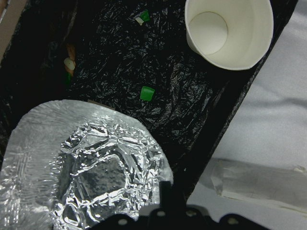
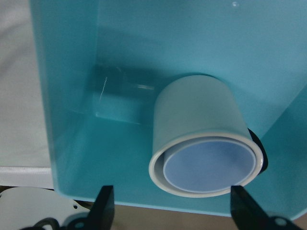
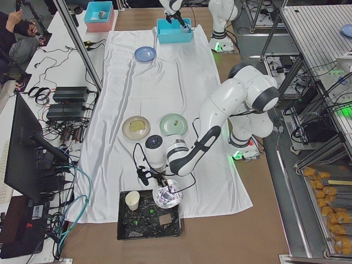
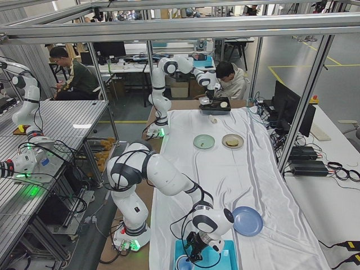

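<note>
My left gripper [image 3: 161, 181] is at the far edge of the black tray [image 3: 124, 231], apparently shut on a crumpled foil dish [image 1: 110, 182], which hangs over the tray's right part. The tray, lined with black plastic, holds a white paper cup [image 1: 230, 38] and small green bits. A translucent roll [image 1: 254, 184] lies on the cloth outside it. In the right wrist view, my right gripper stands open inside or just above a blue bin [image 2: 67, 143], over a pale cylindrical container [image 2: 192, 110] standing upright.
A beige plate [image 3: 136, 125] with a yellow item, a green plate [image 3: 173, 124] and a blue plate [image 3: 145, 54] lie on the white cloth [image 3: 99, 165]. Monitors and cables line the neighbouring desk.
</note>
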